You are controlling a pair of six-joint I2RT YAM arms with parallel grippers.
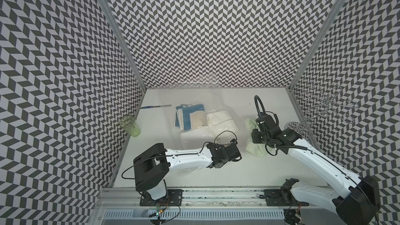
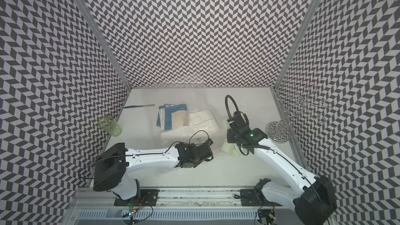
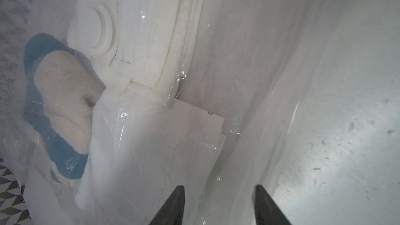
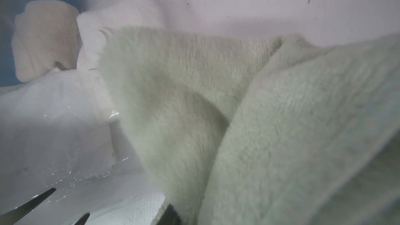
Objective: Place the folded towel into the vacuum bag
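The pale green towel (image 4: 291,129) fills much of the right wrist view, folded and bunched. My right gripper (image 1: 255,136) is shut on it; only one dark fingertip (image 4: 170,215) shows below the cloth. To its left lies the clear vacuum bag (image 3: 270,120), flat on the table, its film wrinkled and its near edge hard to trace. Inside are a blue-and-beige towel (image 1: 192,116), a white towel (image 1: 222,121) and more white cloth (image 3: 158,158). My left gripper stands part open over the bag's right part, nothing clearly held between its fingers.
A green-tinted glass (image 1: 130,125) stands at the left wall and a blue pen-like stick (image 1: 155,106) lies behind it. A single wire stand with a round base stands by the right wall. Bare table (image 1: 270,100) shows behind the right arm.
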